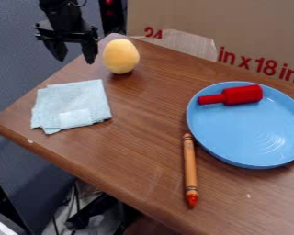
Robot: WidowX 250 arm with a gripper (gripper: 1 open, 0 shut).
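My black gripper point(73, 48) hangs at the upper left, over the table's far left edge, left of a yellow rounded object point(121, 57); its fingers point down and look spread apart, with nothing seen between them. A folded pale blue cloth point(70, 106) lies on the left of the wooden table. On the right, a red cylindrical object with a narrow handle point(242, 95) rests on a blue plate point(248, 138). A large orange crayon point(190, 170) lies left of the plate, pointing toward the near edge.
A cardboard box point(223, 32) stands along the back, with clear plastic at its base. The middle of the wooden table point(137, 138) is clear. The left edge drops to the floor.
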